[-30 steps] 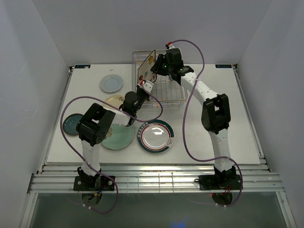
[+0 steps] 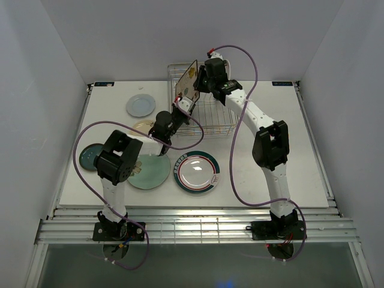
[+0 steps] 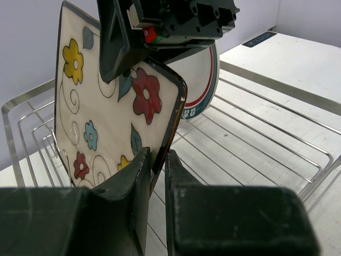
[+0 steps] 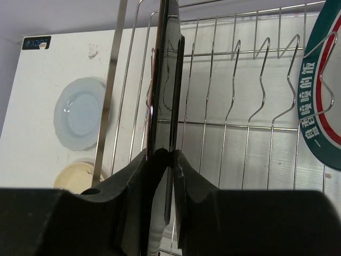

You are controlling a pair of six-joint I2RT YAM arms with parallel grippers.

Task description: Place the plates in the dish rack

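Note:
A square flower-patterned plate (image 3: 93, 122) stands tilted over the left part of the wire dish rack (image 2: 216, 114). Its near edge is between the fingers of my left gripper. My right gripper has the plate's upper edge, seen edge-on in the right wrist view, between its fingers. A round red-and-green rimmed plate (image 4: 319, 133) stands in the rack to the right of it.
On the table lie a pale blue plate (image 2: 141, 105), a cream plate (image 2: 143, 125), a dark teal plate (image 2: 88, 157), a green plate (image 2: 150, 174) and another rimmed plate (image 2: 197, 171). The table's right side is clear.
Both grippers and the flowered plate have shifted slightly toward the back of the table, the right gripper also a little to the left.

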